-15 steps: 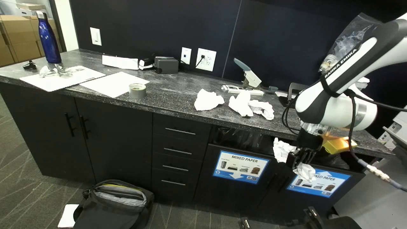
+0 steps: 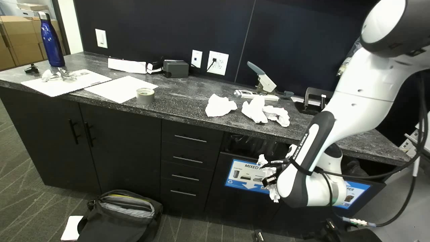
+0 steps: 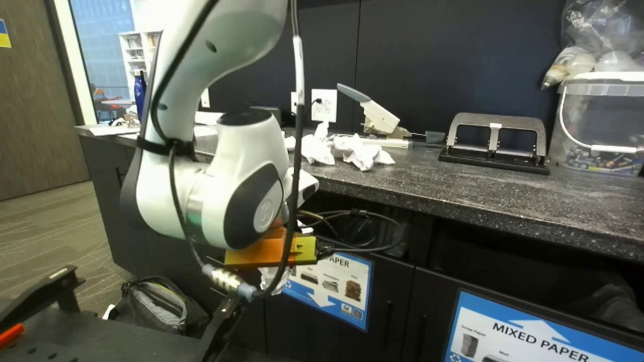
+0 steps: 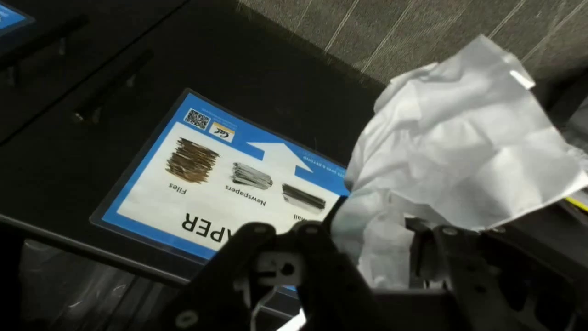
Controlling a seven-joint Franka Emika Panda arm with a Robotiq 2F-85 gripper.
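Observation:
A crumpled white paper (image 4: pixel 457 132) fills the right of the wrist view, its lower end pinched where my gripper is shut on it. In exterior view 1 my gripper (image 2: pixel 269 179) hangs in front of the cabinet, below the countertop edge, with paper sticking out above and below it. It partly covers the left "MIXED PAPER" sign (image 2: pixel 246 177). From exterior view 2 the gripper is hidden behind the arm; only a bit of the paper (image 3: pixel 274 280) peeks out below the orange part.
Above the left sign is a dark bin opening (image 2: pixel 252 146) lined with clear plastic. More crumpled papers (image 2: pixel 219 105) lie on the countertop (image 2: pixel 181 96), near a stapler (image 2: pixel 264 82) and a hole punch (image 3: pixel 498 142). A tape roll (image 2: pixel 145 96) and an open bag (image 2: pixel 121 213) are further left.
In exterior view 1 the arm has swung left and its wrist sits lower. The gripper has carried the paper from near the right sign to in front of the left one.

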